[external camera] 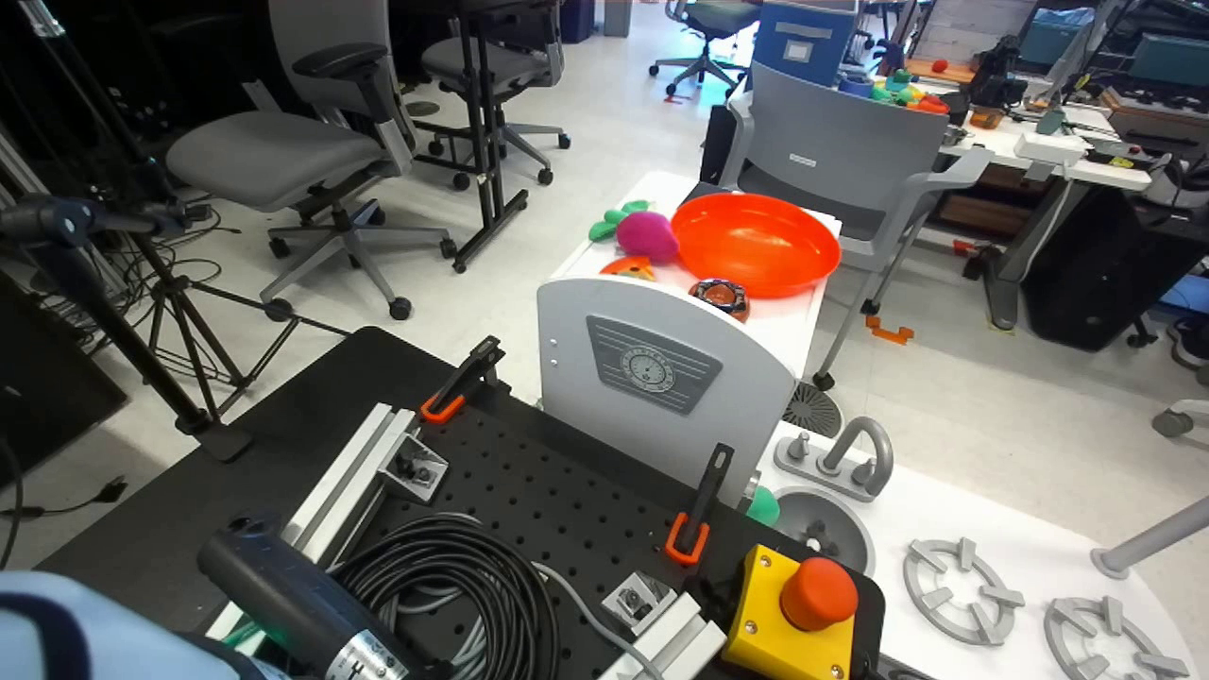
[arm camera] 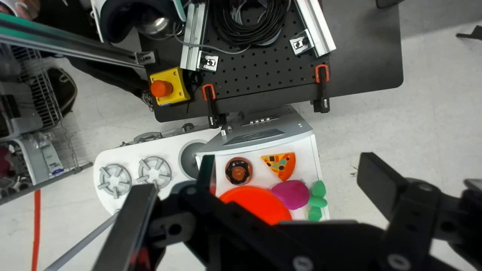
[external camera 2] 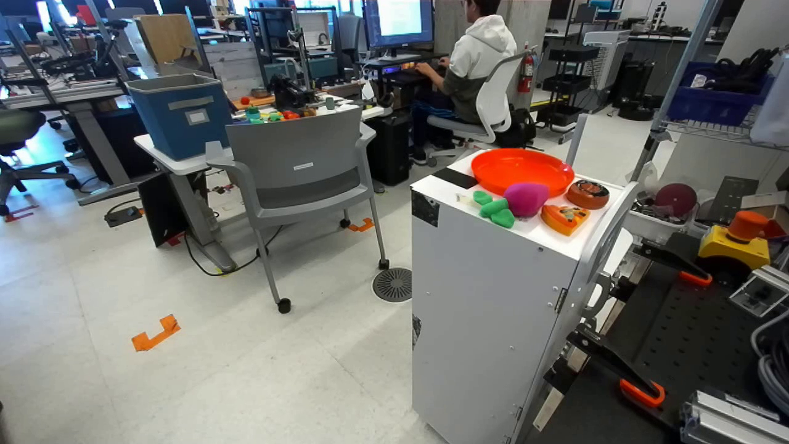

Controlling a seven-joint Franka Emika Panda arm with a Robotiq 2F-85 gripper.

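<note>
In the wrist view my gripper stands open, its dark fingers wide apart, high over the white top of the toy kitchen (arm camera: 311, 151). Nothing is held between them. Below lie a chocolate donut toy (arm camera: 238, 171), an orange pizza slice (arm camera: 281, 164) and a magenta toy vegetable (arm camera: 291, 194) with green leaves (arm camera: 318, 195). An orange-red plate (arm camera: 257, 198) is partly hidden by the gripper body. Exterior view 2 shows the whole plate (external camera 2: 523, 172) behind the toys. My gripper is outside both exterior views.
A grey upright panel (external camera: 663, 368) separates the toys from the black pegboard table (external camera: 533, 465). Clamps (external camera: 693, 510), coiled cables (external camera: 453, 601) and a yellow box with a red button (external camera: 793, 612) sit there. The sink (external camera: 822, 533) and burners (external camera: 963, 589) are lower down.
</note>
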